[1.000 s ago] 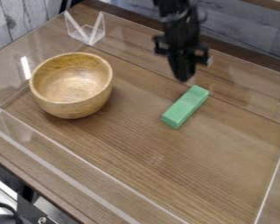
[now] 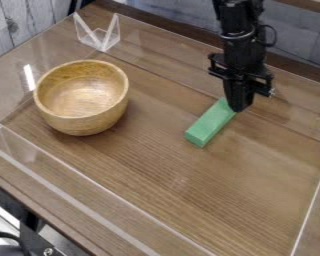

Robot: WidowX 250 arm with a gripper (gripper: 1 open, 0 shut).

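A green rectangular block [image 2: 210, 125] lies on the wooden table, angled from lower left to upper right. The black robot gripper [image 2: 232, 95] is lowered over the block's upper right end, partly covering it. Its fingertips look close together; whether anything is between them is hard to make out.
A large tan bowl [image 2: 80, 95] sits on the left. A small clear plastic stand [image 2: 103, 32] stands at the back left. The wooden tabletop [image 2: 190, 200] is clear at the front and right. A dark arm or cable shows at the bottom left corner.
The gripper has moved right and down from behind the block to its upper right end. The block looks unmoved.
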